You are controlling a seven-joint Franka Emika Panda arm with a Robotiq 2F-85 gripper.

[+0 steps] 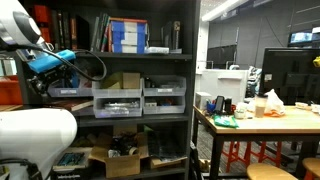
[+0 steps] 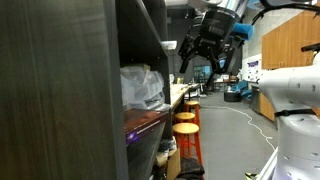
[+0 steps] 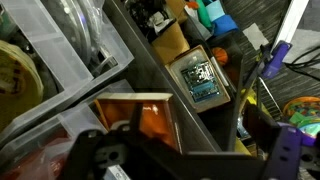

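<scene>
My gripper is open, its dark fingers reaching in from the bottom of the wrist view, with nothing held between them. Below and beyond them show clear plastic bins [image 3: 62, 45], an orange-brown item [image 3: 140, 112] beside the bins, and a small box with a blue circuit board [image 3: 200, 80]. In exterior view 1 the arm [image 1: 52, 63], with blue parts, stands at the left in front of the shelf. Its fingertips are too small and dark there to make out.
The dark shelf unit [image 1: 150, 67] holds books [image 1: 128, 36] on top, clear drawers [image 1: 118, 106] mid-height and an open cardboard box [image 1: 118, 155] low down. Right of it is a wooden table [image 1: 265, 124] with stools [image 1: 268, 172]. Open floor [image 2: 235, 125] shows in exterior view 2.
</scene>
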